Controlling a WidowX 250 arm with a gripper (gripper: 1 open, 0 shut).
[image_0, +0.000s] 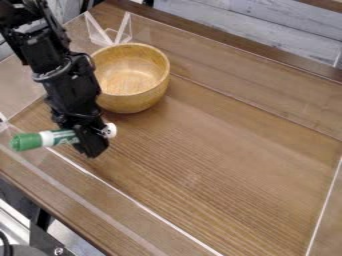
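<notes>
My black gripper (86, 136) is low over the wooden table at the left, shut on a green and white tube-like object (30, 141) lying crosswise, its green end pointing left toward the near edge. The black arm reaches down from the upper left and hides part of the object.
A tan oval bowl (134, 72) stands just behind and right of the gripper. A wooden table (227, 160) fills most of the view, clear on the right. A white panelled surface lies beyond the back edge.
</notes>
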